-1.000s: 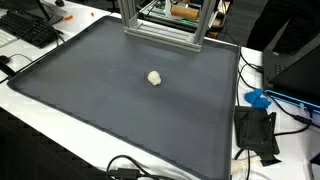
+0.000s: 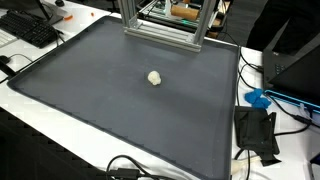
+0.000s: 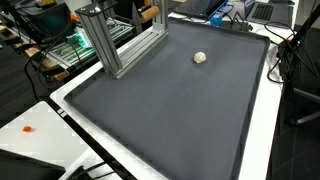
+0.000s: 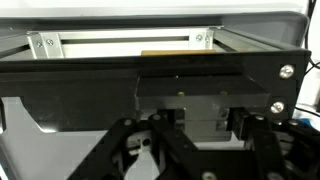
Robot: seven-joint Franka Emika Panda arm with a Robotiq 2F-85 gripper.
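Note:
In the wrist view my gripper is right up against a metal-framed unit, with its fingers shut on a dark block-like handle at the front of a black panel. The exact contact is dark and partly hidden. Above the panel shows an opening with a tan wooden piece. A small pale round object lies on the grey mat, well apart from the frame. Neither exterior view shows the gripper.
The metal frame stands at the mat's edge. Around the mat are a keyboard, a blue item, a black pouch and loose cables. Most of the mat is bare.

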